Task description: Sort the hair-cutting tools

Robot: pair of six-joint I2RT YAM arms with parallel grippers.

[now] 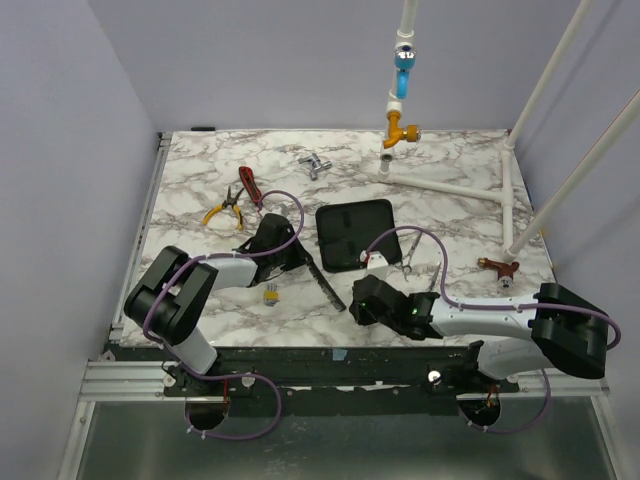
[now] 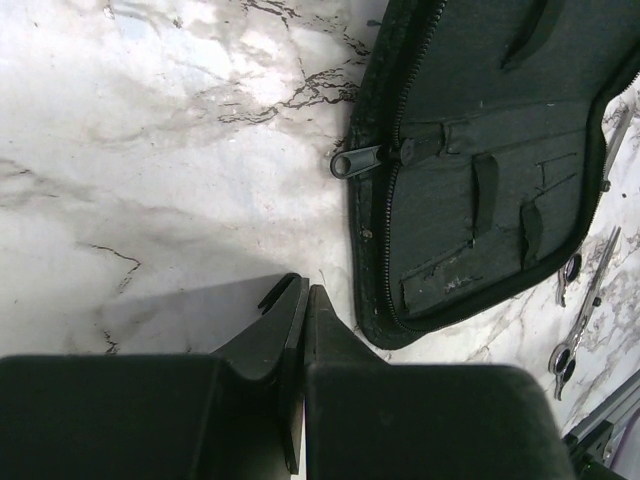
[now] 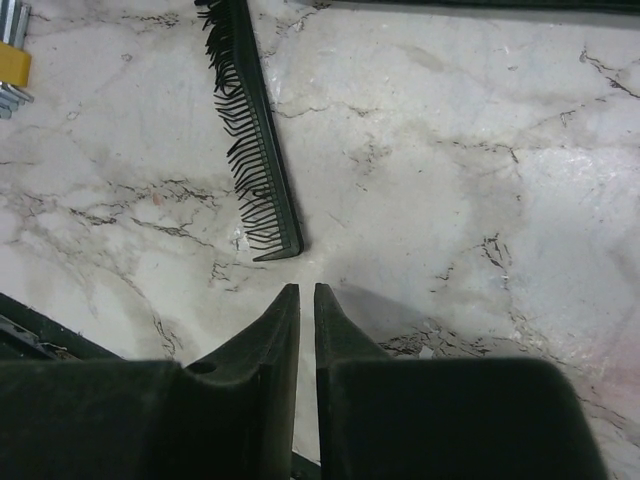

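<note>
A black comb (image 1: 326,284) lies slanting on the marble table in front of the open black zip case (image 1: 355,233). At the comb's back end my left gripper (image 1: 305,261) is shut. In the left wrist view a small dark end of the comb (image 2: 280,288) shows beside its fingertips; whether it is pinched between them cannot be told. My right gripper stands slightly open, a narrow empty gap between its fingers, close to the comb's toothed front end (image 3: 270,225). Scissors (image 2: 574,340) rest right of the case, their loops near its edge.
Yellow-handled pliers (image 1: 226,206), a red tool (image 1: 249,184) and a metal fitting (image 1: 315,166) lie toward the back. A yellow-banded metal bundle (image 1: 270,294) sits left of the comb. White pipes (image 1: 440,185) stand at the back right.
</note>
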